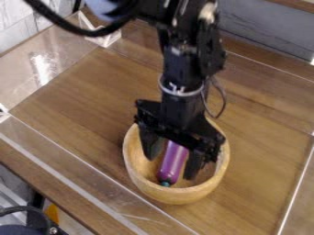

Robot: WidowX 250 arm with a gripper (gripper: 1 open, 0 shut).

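Observation:
A wooden bowl (pixel 185 191) sits on the wooden table, holding a purple eggplant-like object (pixel 172 163) with a teal tip. My black gripper (pixel 174 143) has its fingers open, down over the bowl on either side of the purple object's upper part. Whether the fingers touch it I cannot tell. The arm hides part of the bowl's back.
The tabletop (pixel 73 101) is clear left and right of the bowl. A pale rail runs along the left, with a dark cable (pixel 25 217) at the lower left corner.

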